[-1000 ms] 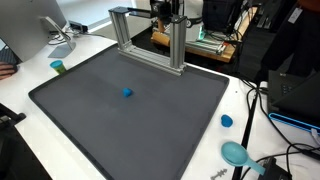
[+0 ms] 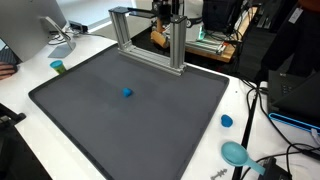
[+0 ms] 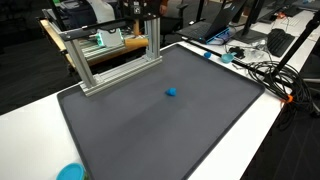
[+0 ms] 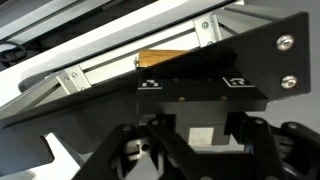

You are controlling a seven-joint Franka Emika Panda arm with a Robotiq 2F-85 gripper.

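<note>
My gripper is at the top bar of the white rack, at the back of the table. In the wrist view its fingertips stand apart, and the area between them is dark. Just beyond them shows a wooden piece with orange edges, partly hidden by the bar. In exterior view 1 this wooden piece hangs below the bar, inside the rack frame. What lies between the fingers is too dark to make out.
A small blue object lies on the dark grey mat. A blue-topped green cup is at the left, a blue lump and a teal scoop at the right. Cables run along the right side. Most of the mat is free.
The wooden piece hanging in the rack tilts slightly differently from a second ago. The mat and the things around it look the same.
</note>
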